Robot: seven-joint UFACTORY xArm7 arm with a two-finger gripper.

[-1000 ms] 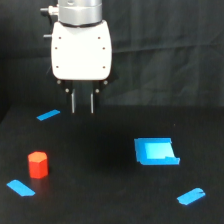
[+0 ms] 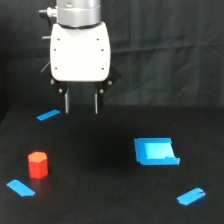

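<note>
The white gripper (image 2: 82, 99) hangs high over the dark table at the left of centre, its two slim fingers apart with nothing visible between them. A red hexagonal block (image 2: 38, 166) sits on the table at the lower left, below and left of the gripper. At the right lies a square marked with blue tape (image 2: 141, 151) around a pale light-blue middle (image 2: 160, 152).
Short blue tape strips lie at the back left (image 2: 48, 114), front left (image 2: 20, 187) and front right (image 2: 191, 196). The middle of the black table (image 2: 105, 175) is clear. A dark curtain hangs behind.
The gripper has barely moved, and the gap between its fingers looks wider. The block and tape have not moved.
</note>
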